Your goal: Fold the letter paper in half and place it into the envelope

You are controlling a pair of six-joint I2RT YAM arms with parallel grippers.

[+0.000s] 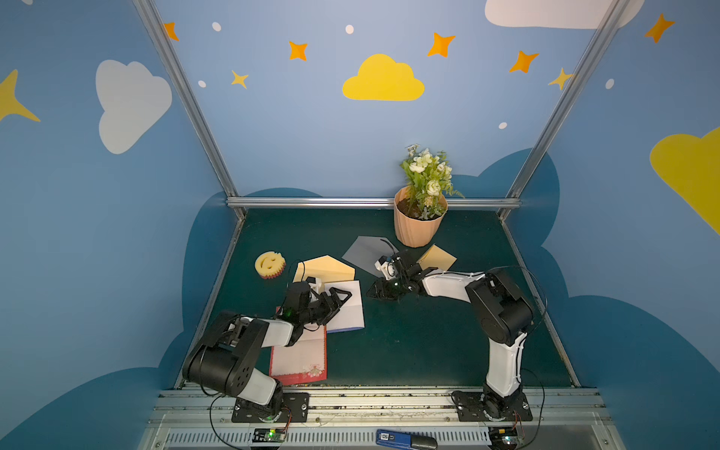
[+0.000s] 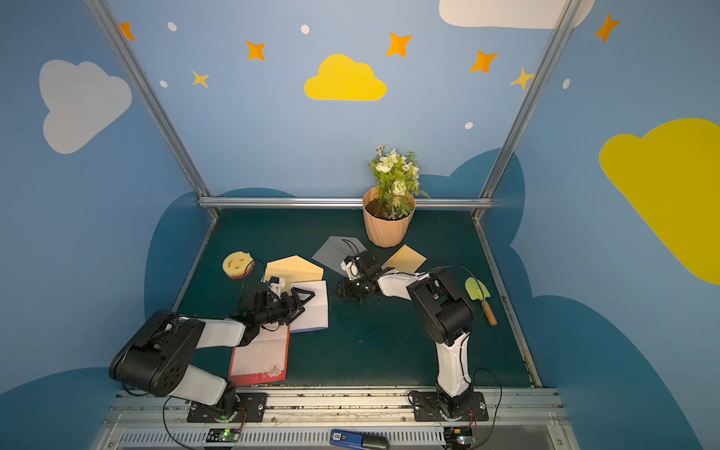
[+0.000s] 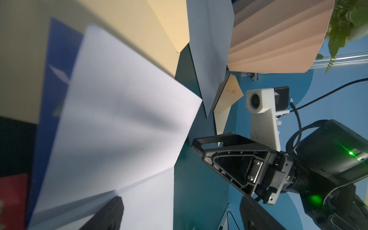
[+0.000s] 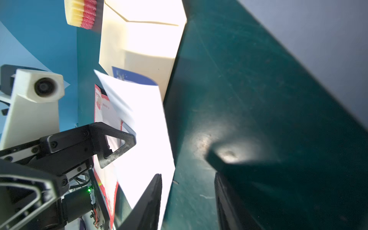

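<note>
The letter paper [image 1: 346, 315], white with a blue edge, lies at table centre-left. It overlaps the lower part of the cream-yellow envelope [image 1: 324, 266] and borders a red-edged sheet [image 1: 300, 360]. A crease crosses the paper in the left wrist view, and its blue-edged side [image 4: 132, 76] bends up off the table in the right wrist view. Over the paper, my left gripper [image 1: 345, 297] is open with nothing between its fingers. My right gripper hovers right of the paper's edge, its fingers [image 4: 149, 203] parted over bare table.
A grey envelope [image 1: 367, 253] and a tan envelope [image 1: 438, 258] lie behind the right arm, near the flower pot [image 1: 418, 225]. The yellow smiley block [image 1: 270, 264] sits at back left. A green-bladed trowel [image 2: 477, 290] rests far right. Front-centre table is clear.
</note>
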